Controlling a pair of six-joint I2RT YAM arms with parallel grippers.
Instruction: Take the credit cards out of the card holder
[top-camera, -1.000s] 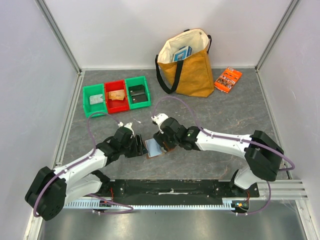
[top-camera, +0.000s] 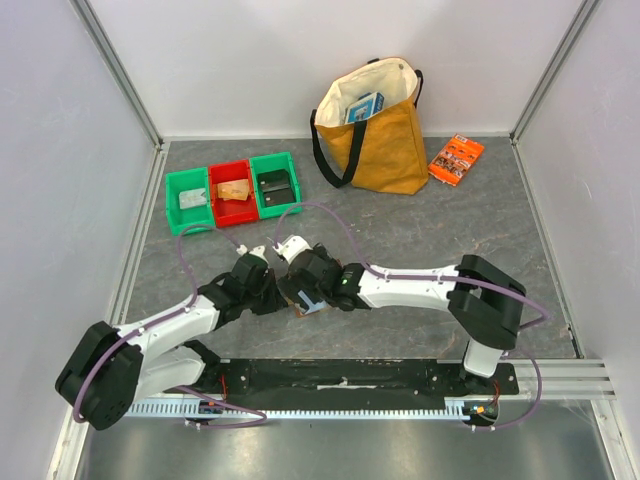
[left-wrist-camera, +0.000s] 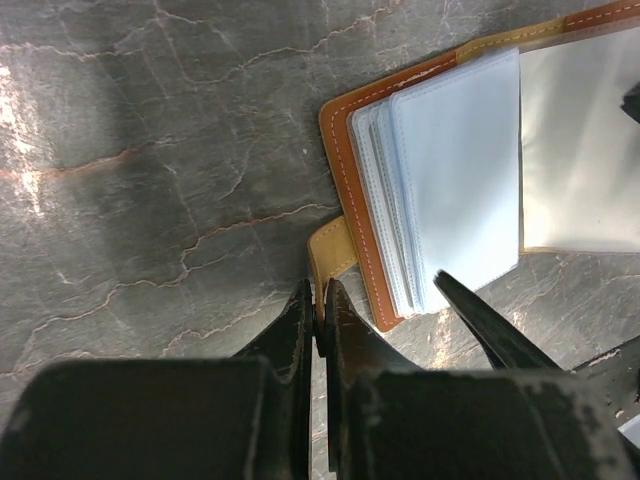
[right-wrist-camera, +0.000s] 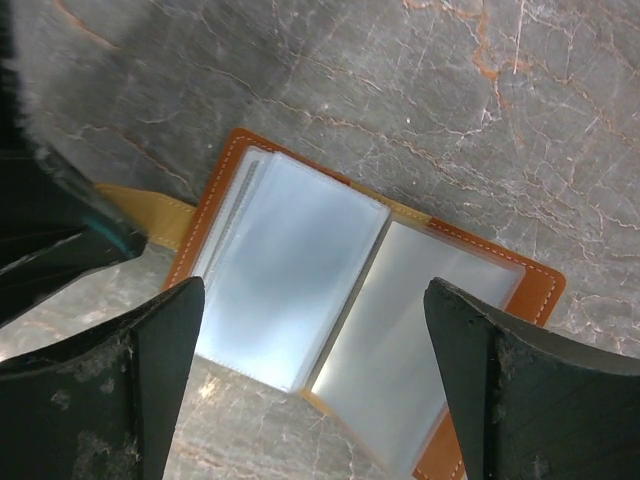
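The brown card holder lies spread open on the grey table, its white-blue sleeves facing up; most of it is hidden under the right arm in the top view. A tan strap sticks out from its edge, and my left gripper is shut on the strap's end. Above the holder hovers my right gripper, open, the sleeves visible below between its fingers. Nothing is held in it. Whether cards sit inside the sleeves cannot be told.
Green and red trays with small items stand at the back left. A mustard bag stands at the back, an orange packet beside it. The table's right side is clear. Both grippers are close together.
My left gripper has moved slightly right to the holder's edge and closed on the strap. The right arm has swung left over the holder, covering more of it.
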